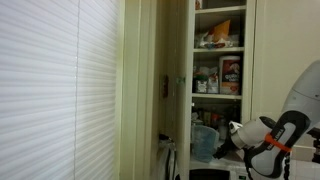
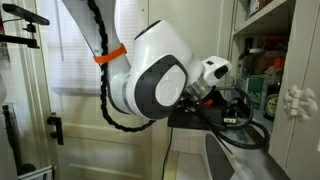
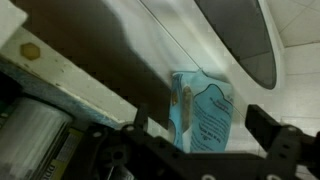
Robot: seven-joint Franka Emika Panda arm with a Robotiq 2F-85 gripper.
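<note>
In the wrist view my gripper is open, its two dark fingers spread wide to either side. A light blue packet (image 3: 208, 112) with small print shows in the gap between them, seen from above; whether it lies level with the fingertips or below them, I cannot tell. In exterior view 1 the gripper (image 1: 233, 130) is at the cupboard's lower shelf, just right of a pale blue translucent container (image 1: 206, 143). Exterior view 2 shows the arm's big white joint in front, with the dark gripper (image 2: 232, 107) partly hidden behind it.
A pale board edge (image 3: 75, 78) runs diagonally on the wrist view's left, with a metal can (image 3: 30, 135) beyond it. A white-rimmed grey oval object (image 3: 240, 38) lies upper right. Cupboard shelves above hold several packages, including a red-and-white tub (image 1: 230, 72).
</note>
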